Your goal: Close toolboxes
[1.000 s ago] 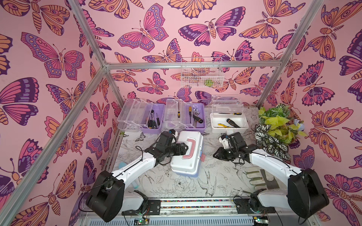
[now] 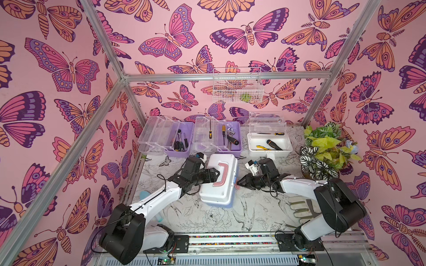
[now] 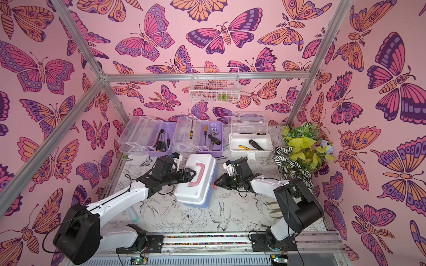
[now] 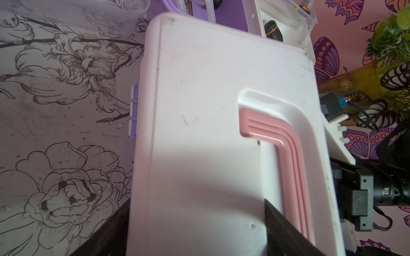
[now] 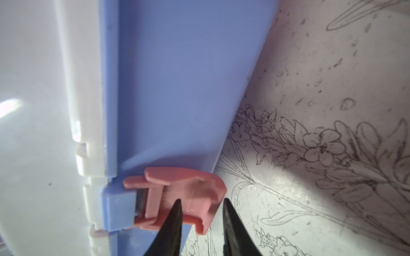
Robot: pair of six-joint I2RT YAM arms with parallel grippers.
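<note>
A white-lidded blue toolbox (image 2: 217, 190) with a pink handle (image 4: 294, 179) lies shut-lidded at table centre. My left gripper (image 2: 213, 176) is on its left side, shut on it, fingertips mostly hidden under the lid in the left wrist view. A pink latch (image 5: 192, 183) sticks out from the right side. My right gripper is beside that latch, fingers part open. Behind stand two purple toolboxes (image 2: 186, 141) (image 3: 217, 146) and a white toolbox (image 2: 268, 149), lids up, holding tools.
A plant (image 2: 326, 153) stands at the back right. Grey gloves (image 2: 306, 208) lie at the front right. A wire basket (image 2: 237, 93) hangs on the back rail. The table (image 2: 221, 221) is bare in front of the centre toolbox.
My right gripper has moved left, up to the pink latch. The centre toolbox has shifted very slightly left with my left gripper on it.
</note>
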